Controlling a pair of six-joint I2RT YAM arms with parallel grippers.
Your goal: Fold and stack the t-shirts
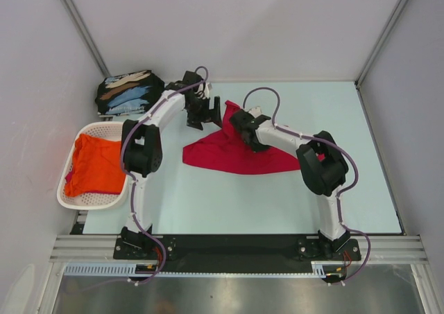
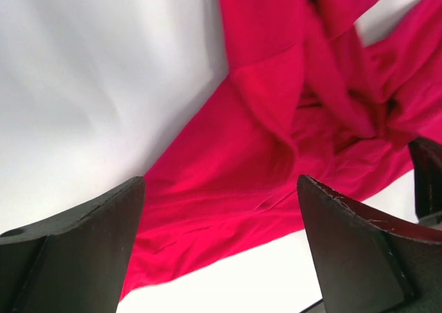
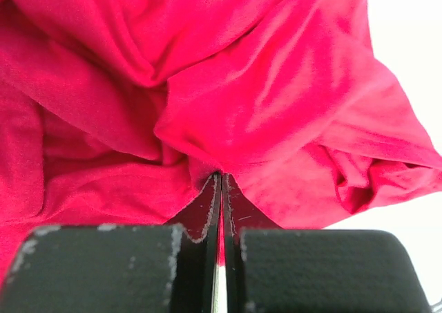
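Observation:
A crumpled red t-shirt (image 1: 215,158) lies across the middle of the table, with folds bunched at its centre and one strip reaching toward the back. In the left wrist view my left gripper is open above the shirt's left part, nothing between its fingers. My right gripper is shut at the bunched middle of the shirt. A fold of red cloth (image 3: 204,162) runs right up to its fingertips and looks pinched there. Part of the shirt is hidden under the right arm in the top view.
At the left stands a white basket (image 1: 63,189) with orange cloth (image 1: 97,163) inside. Behind it sits a pile of dark, tan and blue folded clothes (image 1: 130,92). The front of the table (image 1: 229,206) is bare, as is its back right.

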